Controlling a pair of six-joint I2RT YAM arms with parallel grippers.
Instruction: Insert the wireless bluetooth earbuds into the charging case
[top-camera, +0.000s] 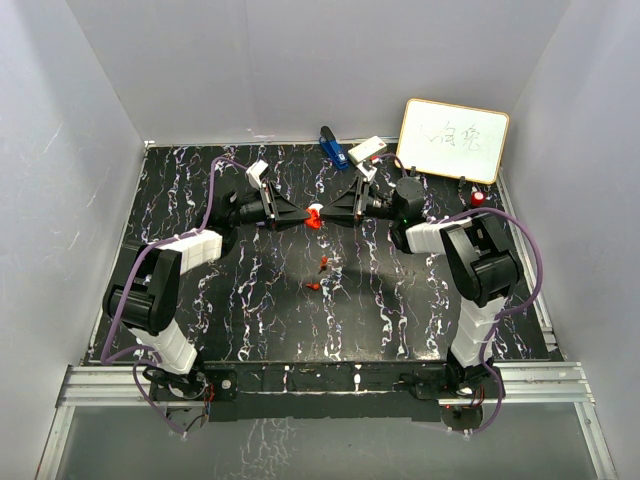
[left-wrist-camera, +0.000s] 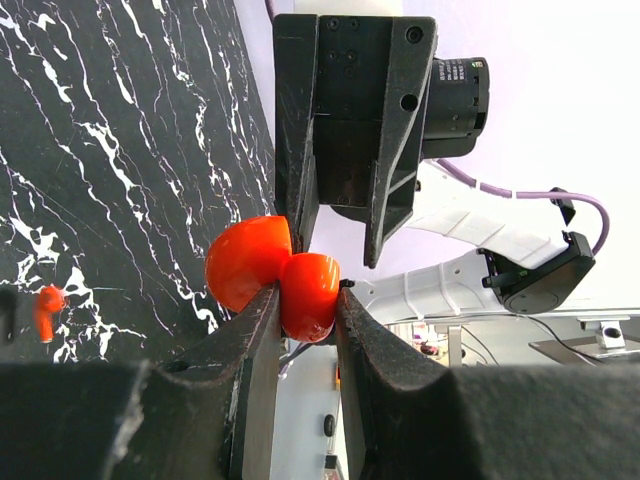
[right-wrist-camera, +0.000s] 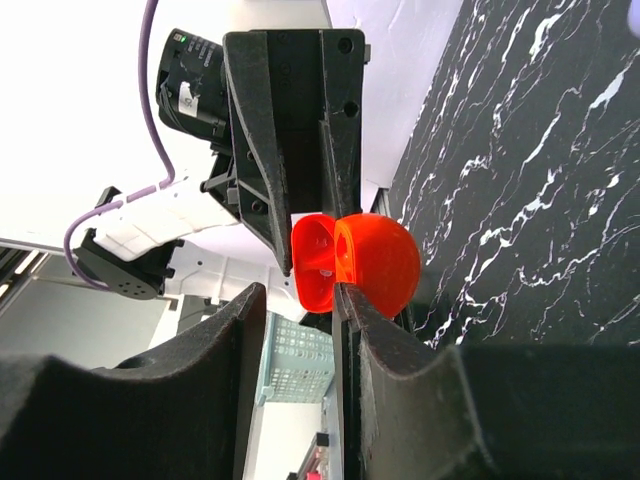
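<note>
The red charging case (top-camera: 313, 217) is raised between both grippers at the middle of the top view, its lid swung up and its red inside facing the right wrist view (right-wrist-camera: 380, 260). My left gripper is shut on the case. My right gripper has its fingertips at the case, part open, with one finger apart from the red plastic. Two small red earbuds (top-camera: 323, 263) (left-wrist-camera: 48, 310) lie below on the dark marble mat, apart from each other.
A blue stapler (top-camera: 333, 148), a pale box (top-camera: 367, 150) and a whiteboard (top-camera: 452, 140) are along the back, with a red-capped item (top-camera: 477, 200) at the right. The front of the mat (top-camera: 260, 320) is largely clear.
</note>
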